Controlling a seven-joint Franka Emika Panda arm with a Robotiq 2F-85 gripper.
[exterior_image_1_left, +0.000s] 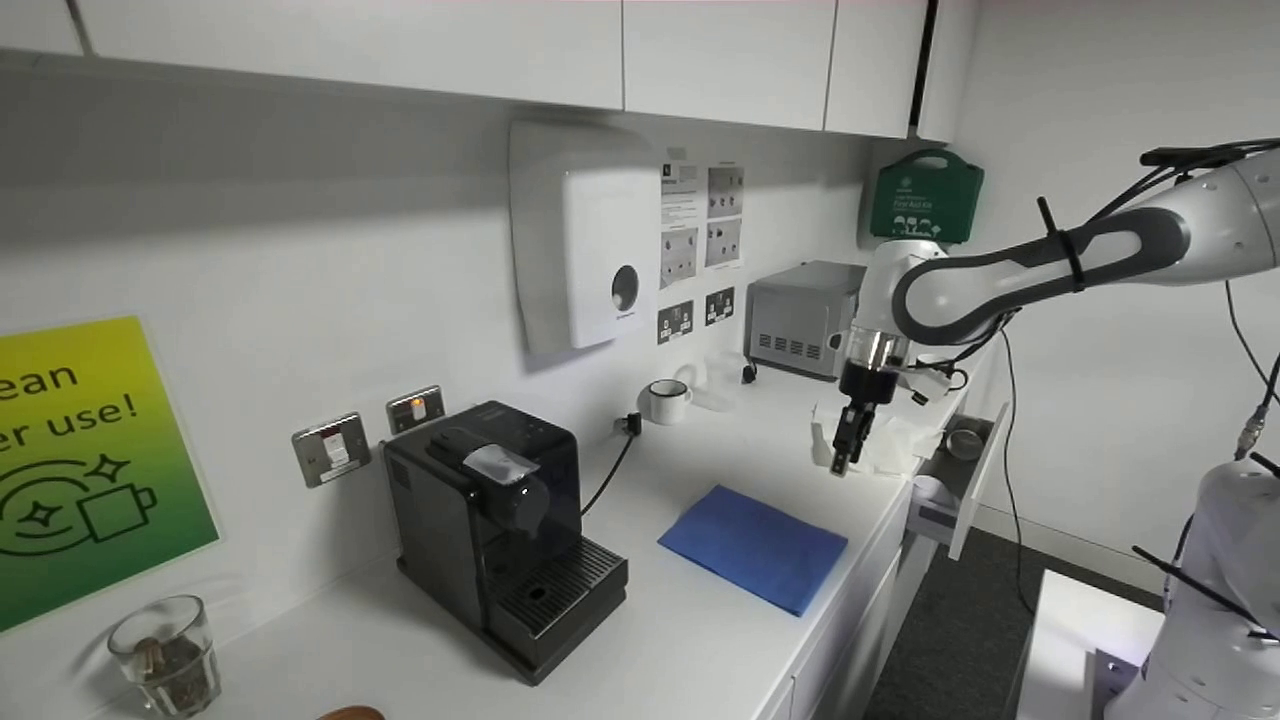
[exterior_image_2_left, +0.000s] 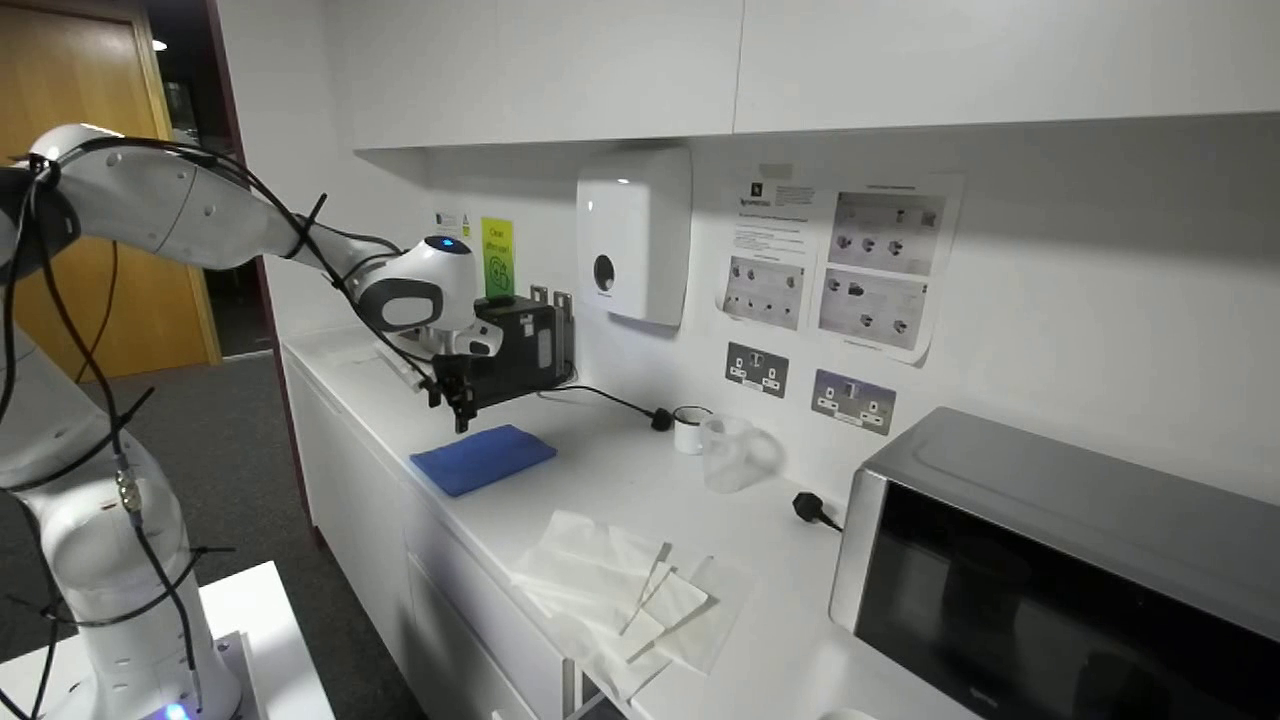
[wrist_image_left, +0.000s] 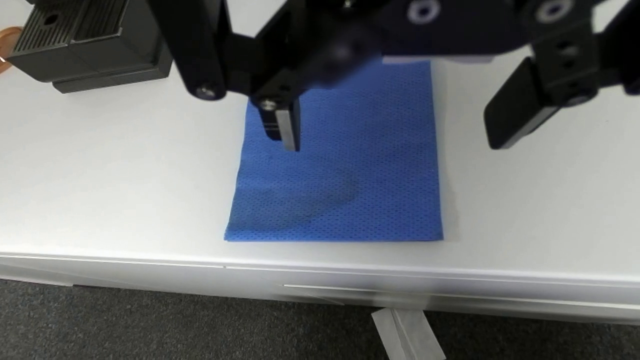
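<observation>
A folded blue cloth lies flat on the white counter close to its front edge. In the wrist view the cloth is below my gripper, whose two fingers stand wide apart with only air between them. The left finger overlaps the cloth from this angle, while the right one is over bare counter. From the side, my gripper hangs well above the counter, apart from the cloth. Part of the cloth is hidden by the gripper body.
A black coffee machine stands left of the cloth. White paper sheets lie near an open drawer. At the wall are a white mug, a clear jug and a microwave.
</observation>
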